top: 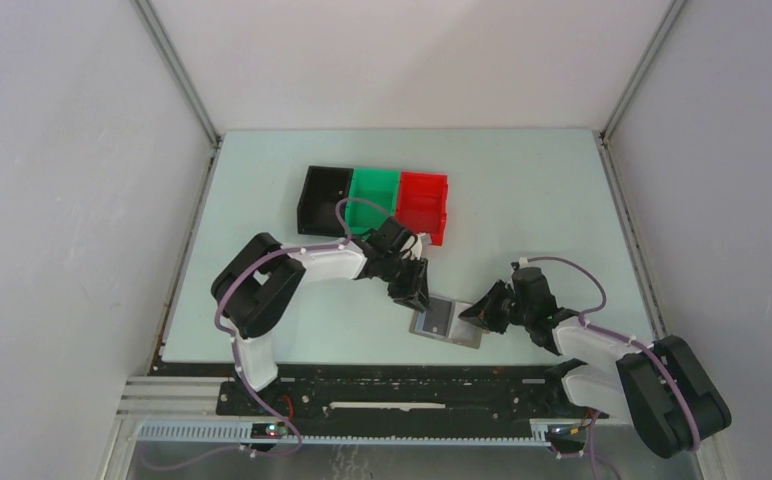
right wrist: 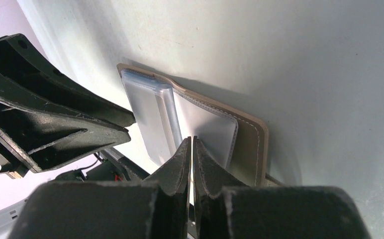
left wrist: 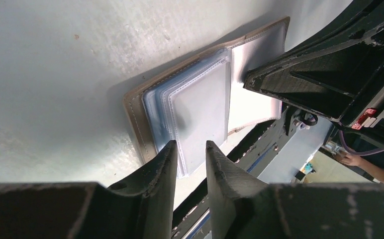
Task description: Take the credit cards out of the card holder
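An open card holder [top: 432, 318] lies flat near the table's front edge, a tan cover with clear plastic sleeves [left wrist: 200, 109] and white, stitched pockets. My left gripper is part open at the holder's left end, with nothing visible between its fingers. My right gripper has its tips close together over the white pocket beside the clear sleeve; whether anything is between them is hard to tell. Whether cards sit in the sleeves cannot be told.
Black [top: 322, 200], green [top: 372, 185] and red [top: 422, 200] bins stand at the back. The table [top: 522, 180] is clear at back right and front left.
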